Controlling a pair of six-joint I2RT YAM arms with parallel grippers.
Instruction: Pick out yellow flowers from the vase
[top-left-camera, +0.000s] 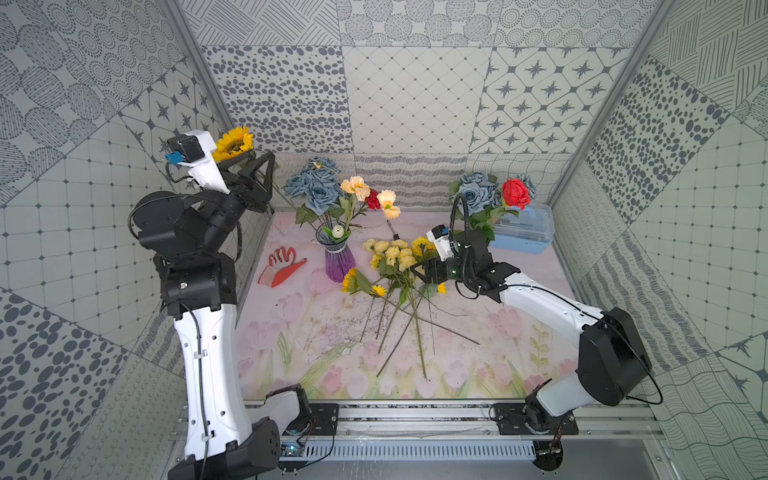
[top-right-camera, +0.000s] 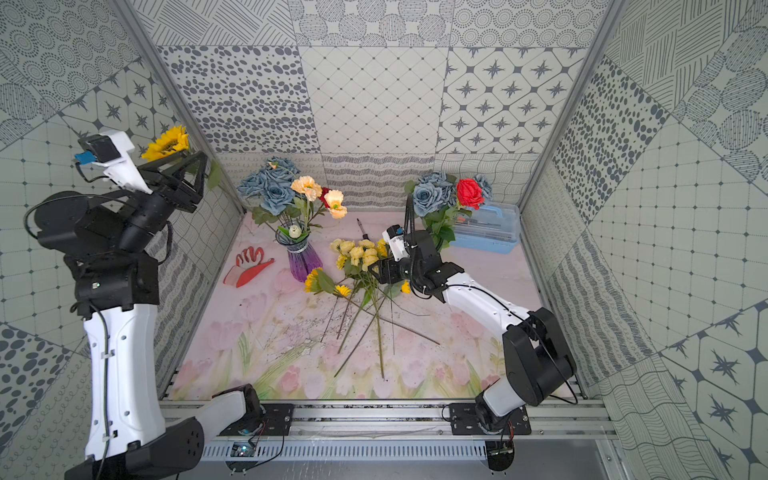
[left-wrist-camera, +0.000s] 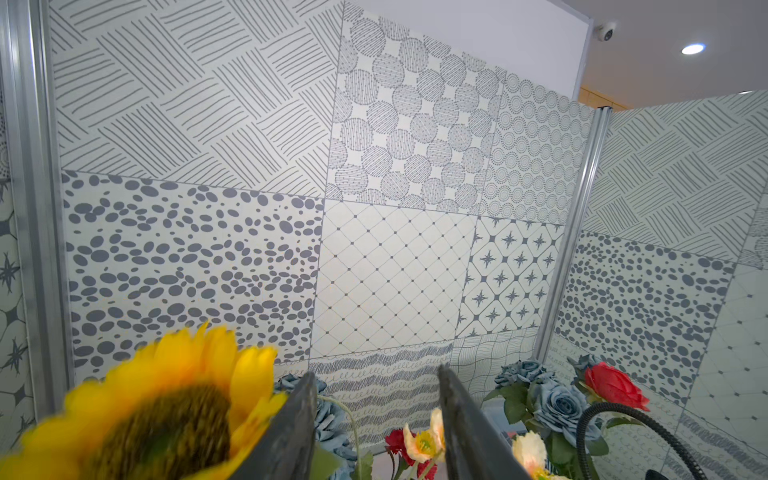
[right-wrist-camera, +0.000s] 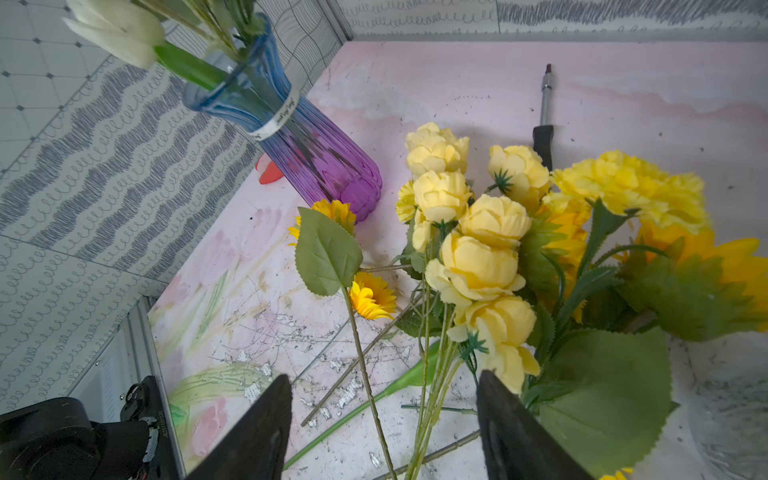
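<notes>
My left gripper (top-left-camera: 268, 172) is raised high by the left wall, shut on a sunflower; its yellow head (top-left-camera: 234, 144) is beside the gripper, and the exact grip point is hidden. In the left wrist view the sunflower head (left-wrist-camera: 172, 408) is at the lower left, blurred. The purple-blue vase (top-left-camera: 340, 262) stands upright, holding blue roses (top-left-camera: 320, 188), cream flowers (top-left-camera: 355, 188), a red flower and a white one. My right gripper is open over the table, above stems of pale yellow roses (right-wrist-camera: 480, 256). More sunflowers (right-wrist-camera: 372, 296) lie around them.
Right of the pile stands a clear glass vase (right-wrist-camera: 728, 408), near blue roses (top-left-camera: 477, 192) and a red rose (top-left-camera: 516, 193). A blue clear-lidded box (top-left-camera: 528, 228) is behind. A red and white glove lies left; a dark tool (right-wrist-camera: 544, 120) lies behind. The table's front is free.
</notes>
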